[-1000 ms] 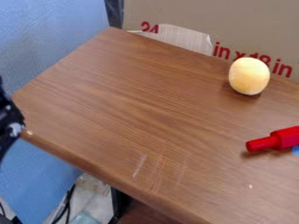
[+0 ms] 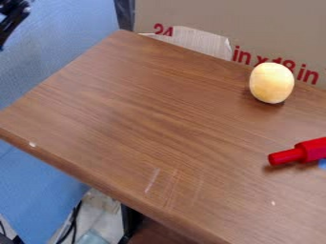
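Note:
My gripper is only partly in view at the top left edge, dark, above the blue padded surface beside the table; whether it is open or shut cannot be made out. On the wooden table a pale yellow, egg-shaped object stands at the back right. A red cylinder with a narrower end lies at the right edge, with a bit of blue next to it, partly out of frame.
A cardboard box stands behind the table. The left and middle of the tabletop are bare. Cables show below the table's front left edge.
My gripper has risen along the left side, from beside the table's left corner to the top left edge of the view. The objects on the table have stayed put.

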